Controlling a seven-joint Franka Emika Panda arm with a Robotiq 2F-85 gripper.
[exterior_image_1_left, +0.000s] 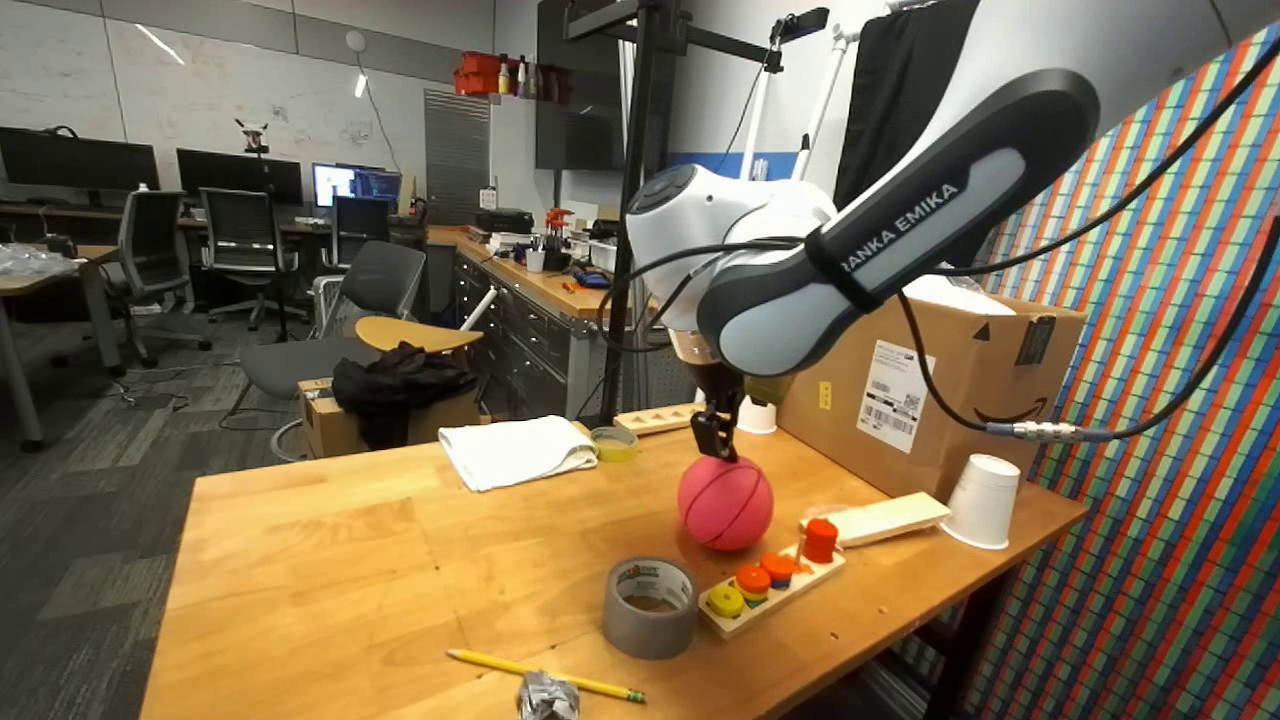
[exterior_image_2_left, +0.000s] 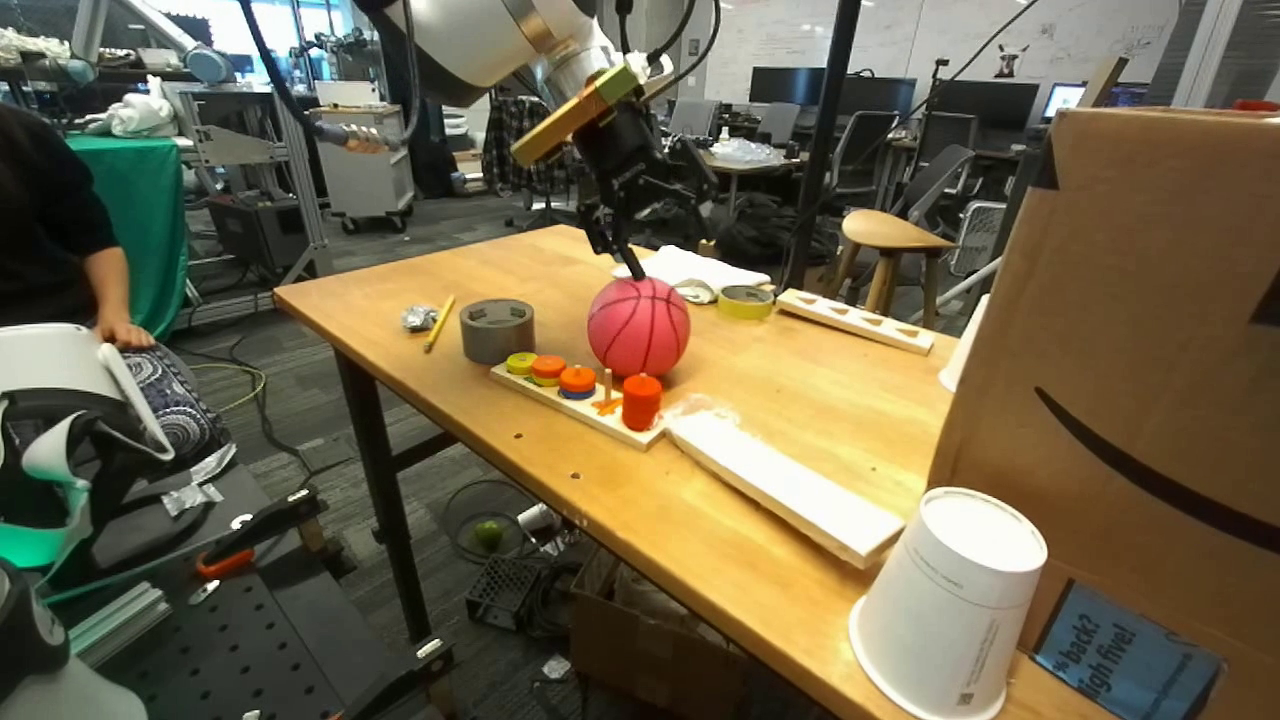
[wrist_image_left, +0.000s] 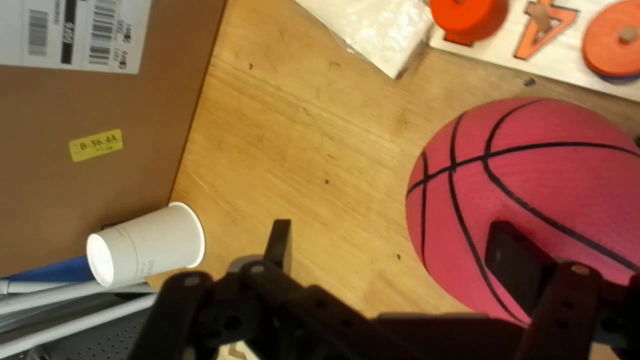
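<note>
A pink basketball with black lines (exterior_image_1_left: 725, 504) rests on the wooden table, beside the peg board. My gripper is open, its two fingers spread wide. In the wrist view one fingertip (wrist_image_left: 517, 258) lies over the side of the ball, while the other stands above bare table to the left. From the second exterior view, a finger (exterior_image_2_left: 630, 260) reaches down to the top of the pink ball (exterior_image_2_left: 638, 342) and seems to touch it. Nothing is held between the fingers.
Close by the ball are the peg board with coloured rings (exterior_image_2_left: 582, 402), grey tape (exterior_image_1_left: 649, 607) and a wrapped wooden board (exterior_image_1_left: 888, 518). A cardboard box (exterior_image_1_left: 960, 384) and white cups (exterior_image_1_left: 984, 502) stand at the right. White cloth (exterior_image_1_left: 516, 451) lies at the back; the left table area is clear.
</note>
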